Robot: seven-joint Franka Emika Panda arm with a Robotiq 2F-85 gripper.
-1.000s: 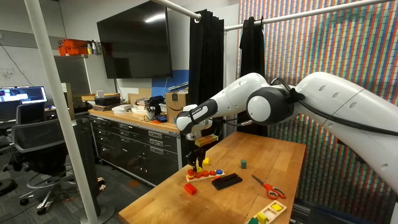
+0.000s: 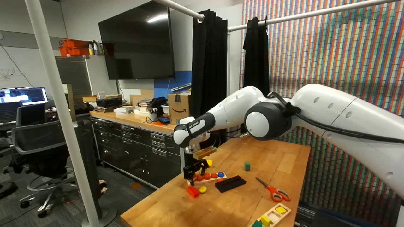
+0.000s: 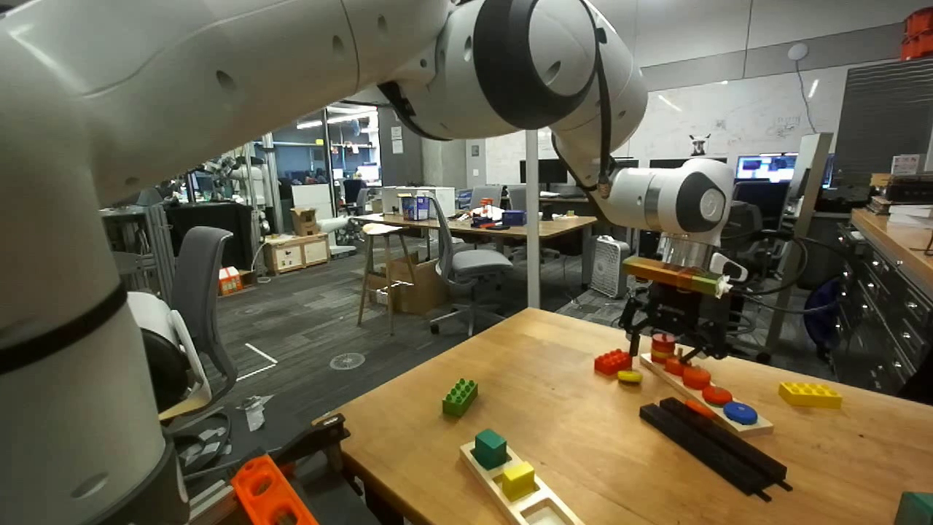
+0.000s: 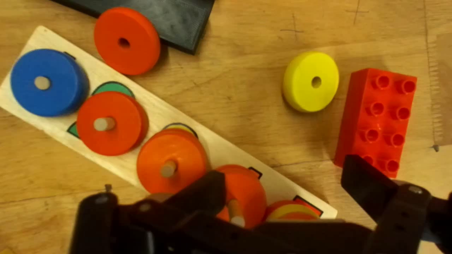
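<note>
The wooden peg board (image 4: 254, 163) lies on the table, with a blue disc (image 4: 44, 82) on one end peg and red-orange discs (image 4: 111, 122) along the others. A red and yellow stack (image 3: 662, 347) stands at its far end. A yellow disc (image 4: 311, 82) rests flat on the table between the board and a red toy brick (image 4: 379, 120). My gripper is low over the board's stacked end, fingers parted, with nothing gripped between them; its body hides part of that end. In exterior view 2 the gripper (image 3: 660, 351) is close behind the yellow disc (image 3: 630, 377).
A loose red disc (image 4: 127, 41) leans by the black tray (image 3: 713, 446). Scissors (image 2: 274, 191), a green brick (image 3: 460, 397), a yellow brick (image 3: 810, 394) and a second wooden board (image 3: 525, 491) with blocks lie elsewhere. Open tabletop separates them.
The gripper has moved lower and toward the red brick's side. The yellow disc, earlier up at the gripper above the board, now lies on the table beside the red brick.
</note>
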